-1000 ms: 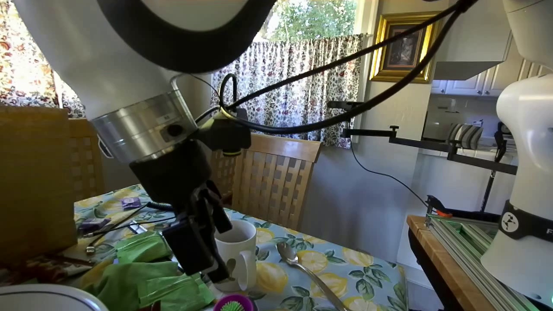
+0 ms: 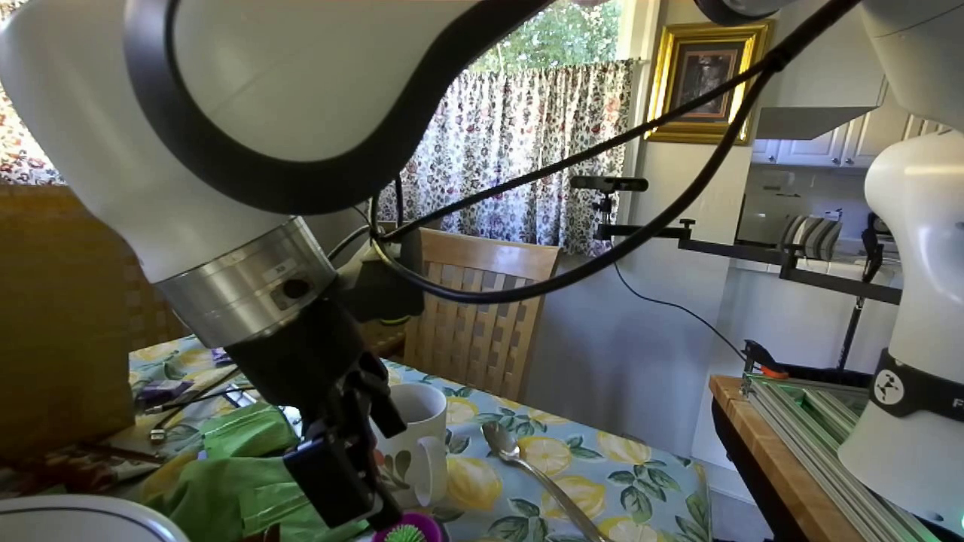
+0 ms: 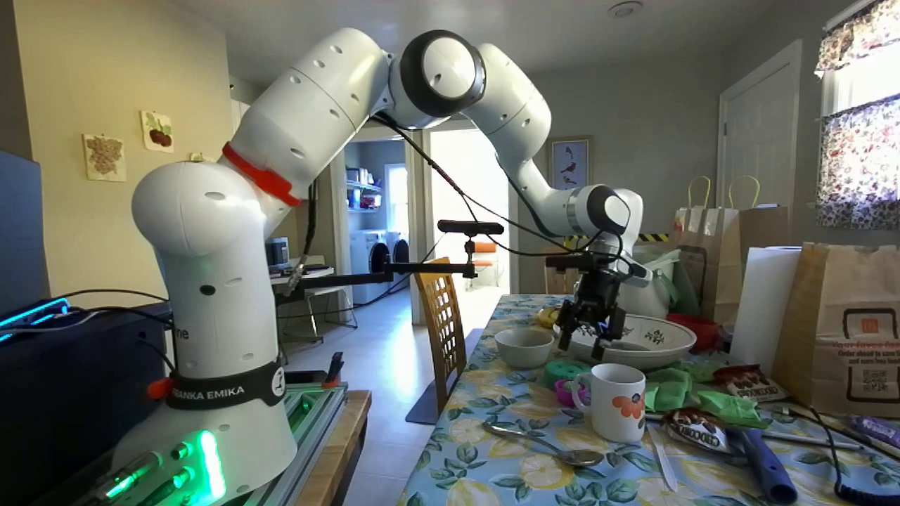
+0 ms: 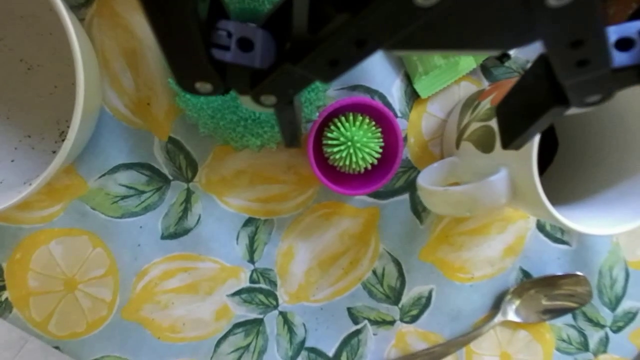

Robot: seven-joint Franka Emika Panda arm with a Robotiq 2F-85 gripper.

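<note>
My gripper is open and points down over the table, with nothing held. In the wrist view a small magenta cup (image 4: 394,168) with a spiky green ball (image 4: 352,143) inside lies within the span of the fingers, closer to the left one. The right fingertip (image 4: 531,111) overlaps the white mug (image 4: 585,174) from above; whether they touch I cannot tell. That mug, with an orange flower, stands upright beside the magenta cup. Green scrubber mesh (image 4: 234,120) is partly hidden behind the left finger.
A pale bowl (image 3: 524,347) and a large white basin (image 3: 662,341) stand close to the gripper. A spoon (image 4: 543,300) lies on the lemon tablecloth. Green packets (image 2: 262,488) and snack wrappers (image 3: 696,429) clutter the mug's far side. Bare cloth shows around the spoon.
The arm and gripper have come down toward the table, and the fingertips are now lower, beside the mug and near the magenta cup. The mug and spoon have stayed in place.
</note>
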